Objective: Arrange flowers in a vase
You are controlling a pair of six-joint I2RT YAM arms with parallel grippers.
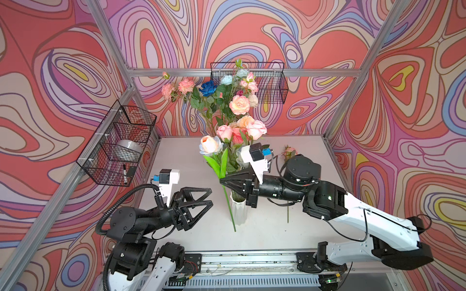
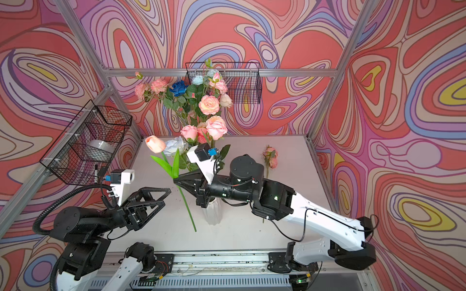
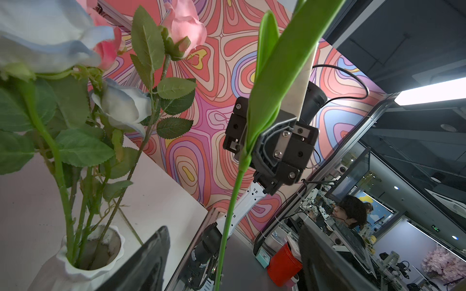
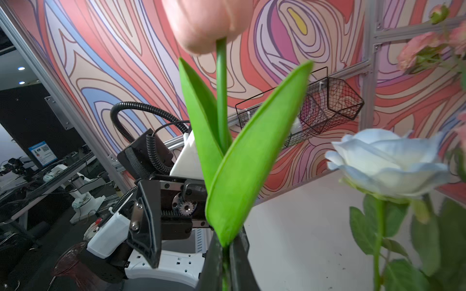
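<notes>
A pale pink tulip (image 2: 155, 144) with two bright green leaves (image 4: 252, 160) hangs upright from my right gripper (image 1: 223, 181), which is shut on its thin stem just below the leaves. The stem's lower end dangles free in front of the white vase (image 1: 239, 213), outside its mouth. Several roses stand in that vase, among them a pale blue-white rose (image 4: 388, 162). In the left wrist view, the vase's scalloped opening (image 3: 99, 249) shows beside the tulip's stem (image 3: 235, 203). Left of the stem, my left gripper (image 1: 211, 197) is open with nothing between its fingers.
Another pink flower (image 2: 270, 157) lies on the right of the table. Behind the vase rises a taller bunch of roses (image 1: 239, 104). Wire baskets (image 1: 116, 145) hang at the left, one holding a white bowl (image 1: 129, 149). The table's front left is clear.
</notes>
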